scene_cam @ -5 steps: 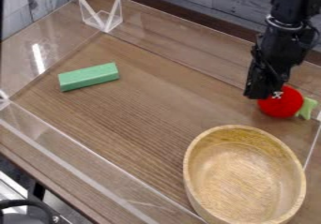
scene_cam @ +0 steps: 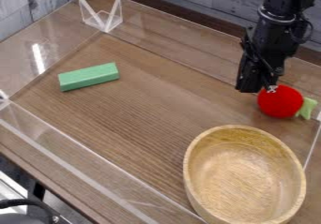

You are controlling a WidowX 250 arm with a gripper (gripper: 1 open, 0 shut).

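Note:
My black gripper [scene_cam: 261, 74] hangs over the upper right of the table, just above and left of a red round object [scene_cam: 280, 101], apparently shut with nothing visible between its fingers. A small pale green piece [scene_cam: 307, 107] lies at the right side of the red object, partly behind it. A green block [scene_cam: 88, 76] lies at the left of the table.
A large pale wooden bowl [scene_cam: 243, 153] fills the lower right. A clear plastic V-shaped item [scene_cam: 100, 14] stands at the back left. The middle of the wooden table [scene_cam: 150, 106] is clear.
My gripper has moved a little up and to the left, away from the red object, which looks unmoved.

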